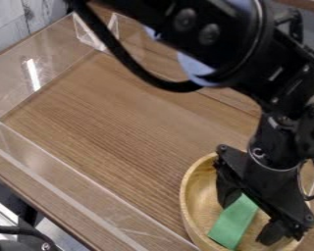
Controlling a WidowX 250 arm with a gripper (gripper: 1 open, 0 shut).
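My black gripper [249, 214] is at the lower right, open, its fingers down inside a round yellowish wooden bowl [195, 196]. A flat green object [234, 223] lies in the bowl between and beneath the fingers, partly covered by them. The bowl's right side is hidden behind the gripper.
A wooden surface [114, 127] fills the middle and left, largely bare. Clear plastic edging [55, 186] runs along its left and front. The pale blue piece [192, 71] at the top is part of my arm. Dark cables show at the bottom left.
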